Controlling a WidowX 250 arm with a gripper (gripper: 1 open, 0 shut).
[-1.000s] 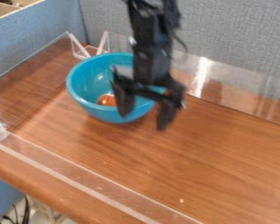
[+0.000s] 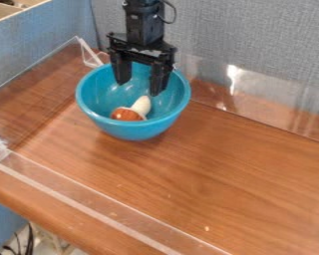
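A light blue bowl (image 2: 93,102) sits on the wooden table at the back left, holding a small item with a red-orange rounded end (image 2: 124,115) and a pale white part (image 2: 141,105). My black gripper (image 2: 141,76) hangs over the back of the bowl, its fingers spread open, above and behind the item, with nothing seen held between them.
The wooden table (image 2: 215,184) is clear to the right and front. A padded grey wall (image 2: 242,50) stands behind, a blue-grey side wall (image 2: 29,50) at left. Clear strips run along the table edges; cables show at the lower left.
My gripper has moved back and left, from over the right side of the bowl to over the back of it. The bowl and its contents look unmoved.
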